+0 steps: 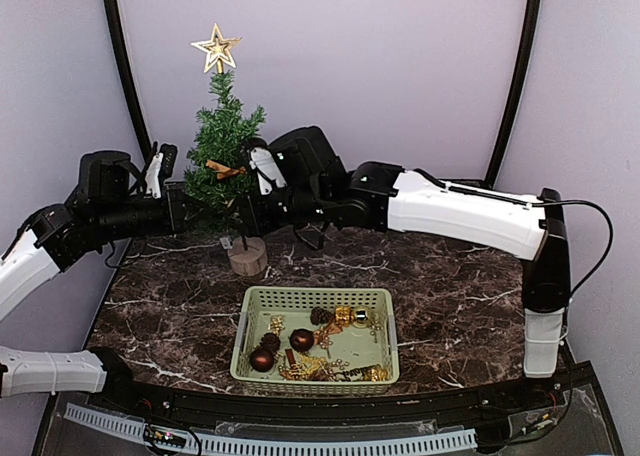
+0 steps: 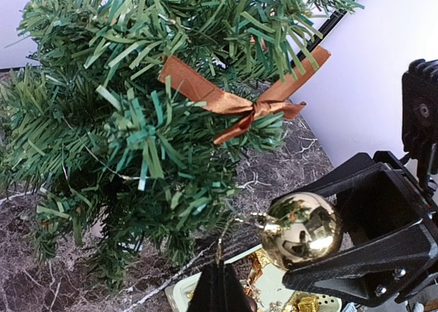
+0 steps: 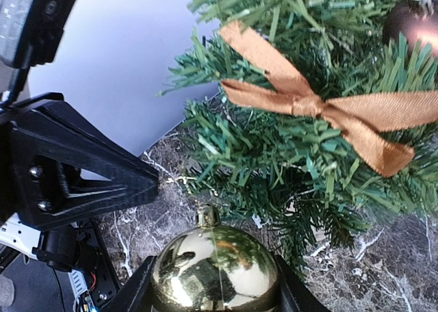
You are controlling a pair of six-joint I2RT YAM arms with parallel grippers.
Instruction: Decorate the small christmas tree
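The small tree [image 1: 225, 131], topped by a gold star [image 1: 216, 48], stands on a wooden base [image 1: 248, 258]. A copper ribbon bow [image 3: 308, 105] sits on its branches. My right gripper is shut on a shiny gold bauble [image 3: 215, 271] with a thin cord, at the tree's lower front. My left gripper faces it from the left, shut, its tips at the thin cord above the bauble; whether cord is pinched between them is hard to tell. A dark bauble [image 3: 417, 24] hangs higher among the branches.
A pale green basket [image 1: 240, 326] of baubles, pinecones and gold ornaments lies in front of the tree. The marble surface [image 1: 460, 306] is mostly clear either side of it. Walls [image 1: 590, 126] enclose the back and sides.
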